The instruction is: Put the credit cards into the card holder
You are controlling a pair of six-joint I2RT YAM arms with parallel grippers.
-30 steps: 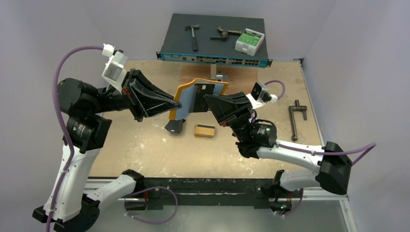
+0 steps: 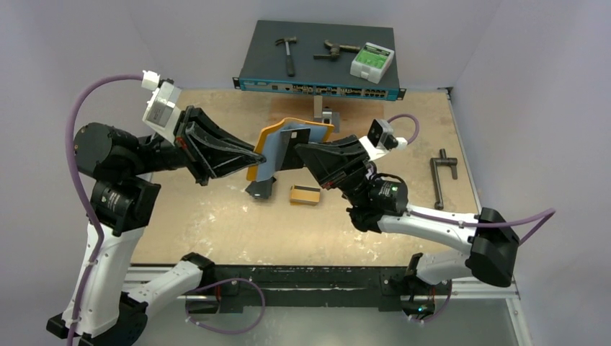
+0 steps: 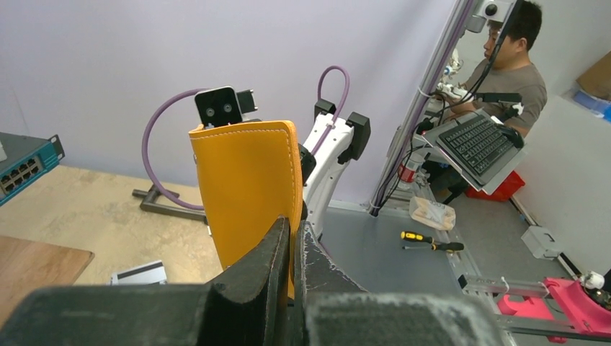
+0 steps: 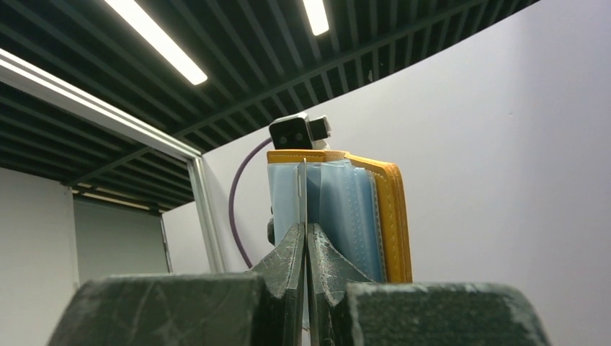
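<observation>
The card holder, an orange cover with pale blue sleeves (image 2: 269, 150), hangs open above the table. My left gripper (image 2: 261, 158) is shut on its cover, which shows as an upright orange panel (image 3: 248, 184) in the left wrist view. A black card (image 2: 291, 144) stands against the sleeves, with my right gripper (image 2: 298, 150) shut on its edge. Seen edge-on in the right wrist view, the card (image 4: 302, 191) lies in front of or among the blue sleeves (image 4: 346, 209); whether it is inside one, I cannot tell. Another card (image 3: 140, 274), pale with a dark stripe, lies on the table.
On the table below are a small tan box (image 2: 305, 194) and a dark object (image 2: 261, 189). A metal tool (image 2: 439, 176) lies at the right. At the back, a network switch (image 2: 317, 50) carries two hammers and a green-white box (image 2: 372, 62). The front of the table is clear.
Both grippers have shifted slightly left with the holder and card. The black card's VIP lettering, visible earlier, shows less now, and the card looks narrower from above.
</observation>
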